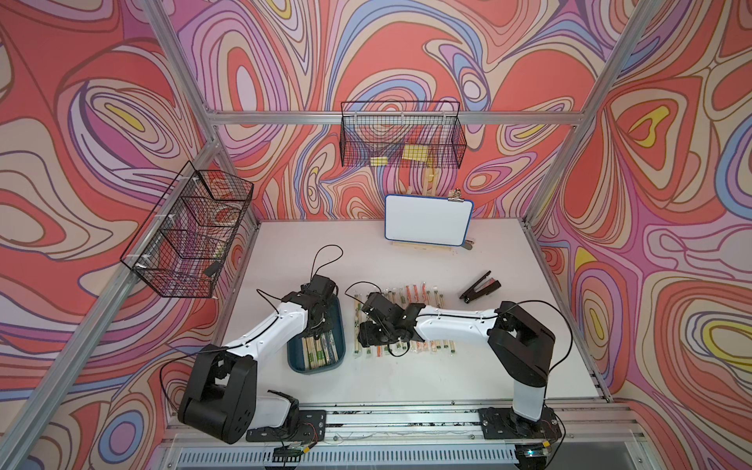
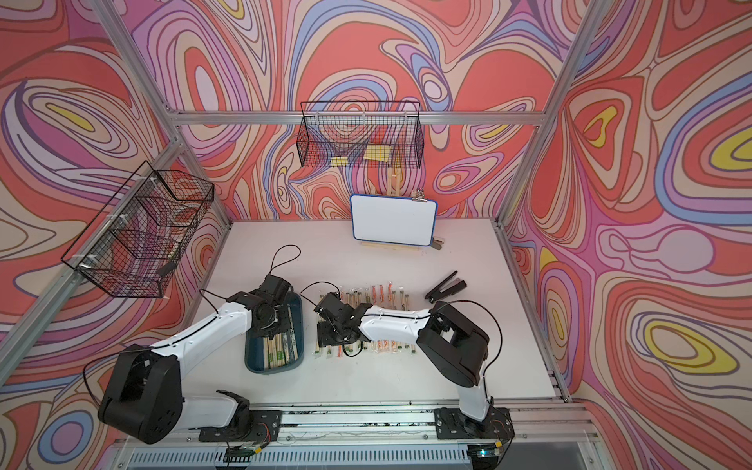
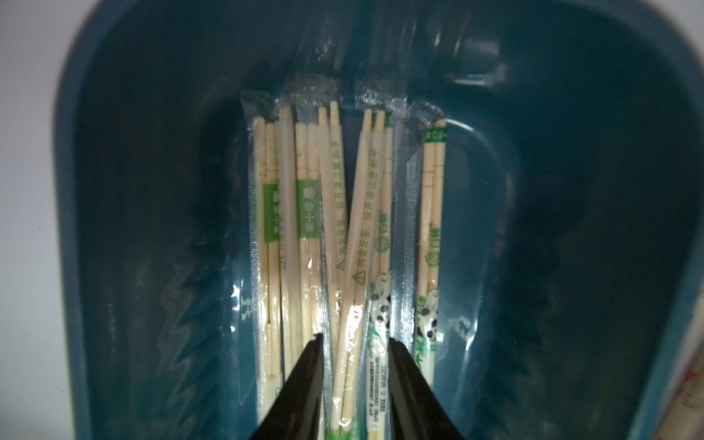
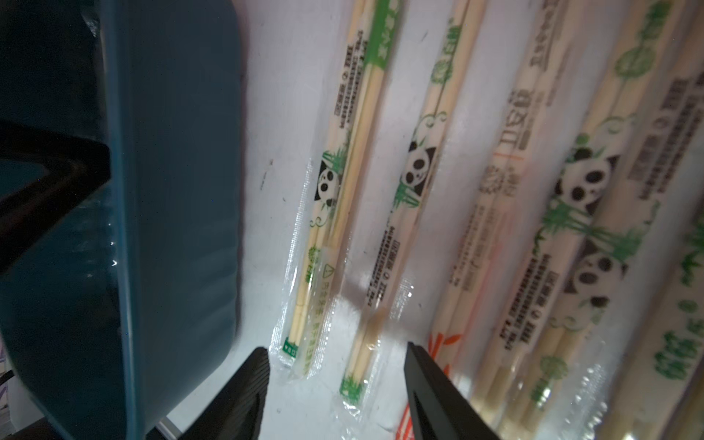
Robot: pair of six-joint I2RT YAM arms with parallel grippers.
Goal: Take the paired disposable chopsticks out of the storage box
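In the left wrist view the dark teal storage box (image 3: 557,220) holds several wrapped chopstick pairs lying lengthwise, among them a panda-print pair (image 3: 429,249) lying apart at the right. Over the box, my left gripper has its fingers parted, with chopsticks seen below the gap and nothing visibly gripped. My right gripper is above the table beside the box, its fingers well apart and empty. Below it in the right wrist view, several wrapped pairs lie in a row on the table, with one panda pair (image 4: 410,183) near the gap.
A black stapler (image 1: 480,287) rests at the right of the table, and a whiteboard (image 1: 428,220) stands at the back. Dark parts of the left arm (image 4: 44,176) show close by in the right wrist view. Bare table (image 1: 438,380) lies along the front.
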